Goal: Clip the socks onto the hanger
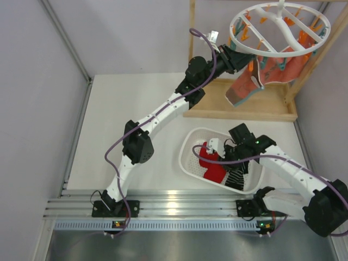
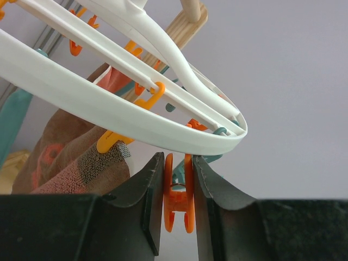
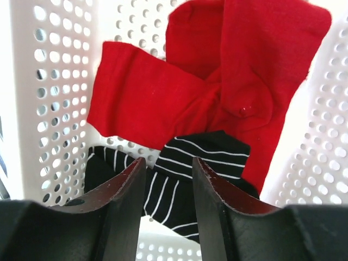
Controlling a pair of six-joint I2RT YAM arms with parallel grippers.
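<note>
A round white hanger [image 1: 280, 53] with orange and teal clips hangs at the upper right. My left gripper is shut on an orange clip [image 2: 177, 200] below the hanger's rim. A brown and pink sock [image 2: 81, 157] hangs from the hanger to the left of that clip, an orange-yellow clip at its edge. Inside the white basket [image 1: 187, 144] lie red socks [image 3: 157, 92] and black socks with white stripes [image 3: 204, 155]. Above them my right gripper stands with its fingers apart; the striped cloth shows between and beyond the fingertips, not visibly gripped.
The hanger is on a wooden frame [image 1: 239, 115] at the back right. Perforated basket walls [image 3: 54, 98] rise on both sides of the socks. The table's left half [image 1: 119, 103] is clear apart from my left arm.
</note>
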